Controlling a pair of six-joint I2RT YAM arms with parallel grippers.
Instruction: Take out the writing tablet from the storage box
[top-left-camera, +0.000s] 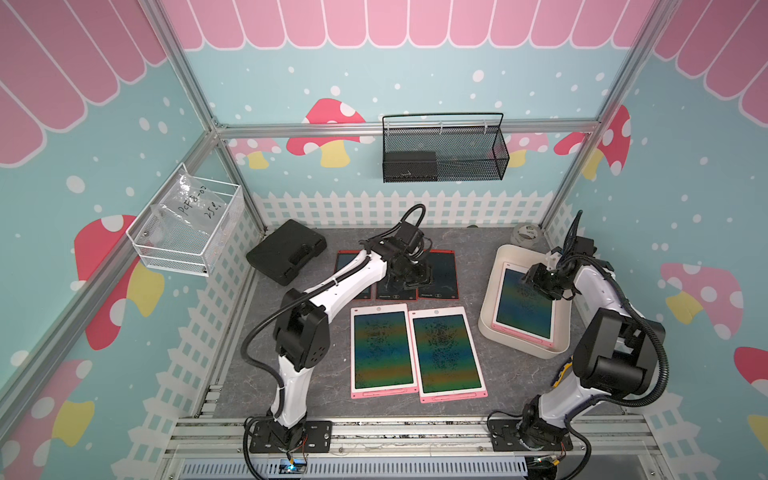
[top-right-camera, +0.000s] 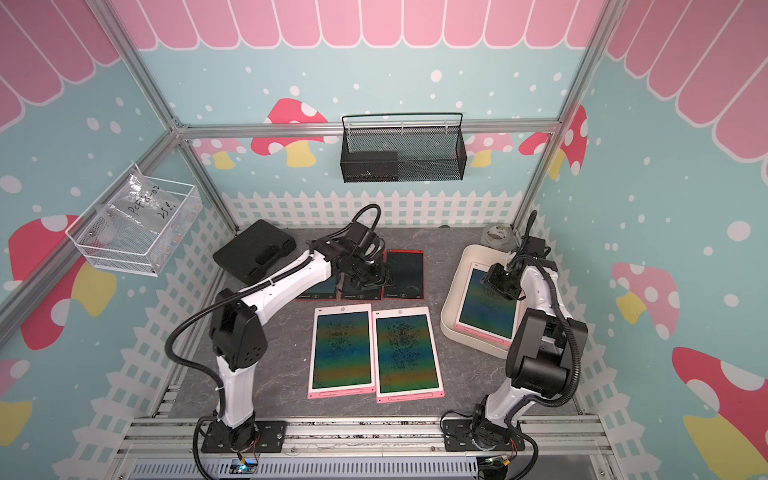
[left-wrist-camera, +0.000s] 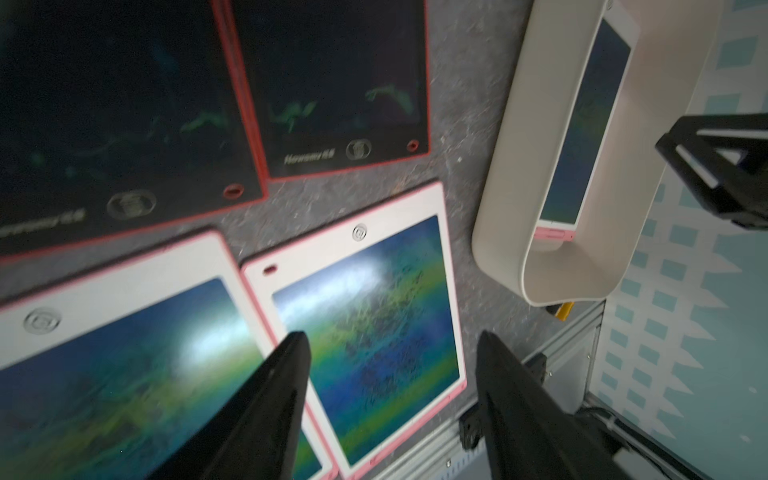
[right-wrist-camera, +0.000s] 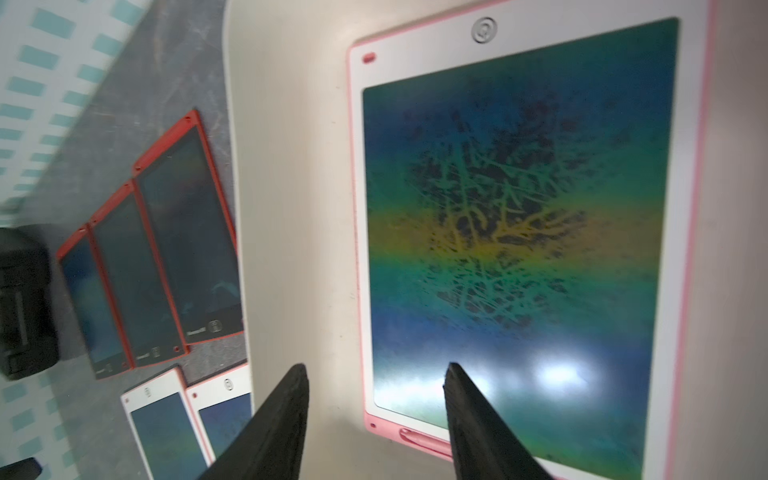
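Note:
A cream storage box at the right holds a pink-rimmed writing tablet, lying flat; the right wrist view shows its colourful screen up close. My right gripper hangs over the box, its fingers apart with nothing between them. My left gripper is open and empty above the middle of the table, over the other tablets. Two pink tablets lie at the front, and three dark red-edged tablets behind them, partly hidden by the left arm.
A black case lies at the back left, and a grey round object behind the box. Wire baskets hang on the back and left walls. Bare table shows left of the pink tablets.

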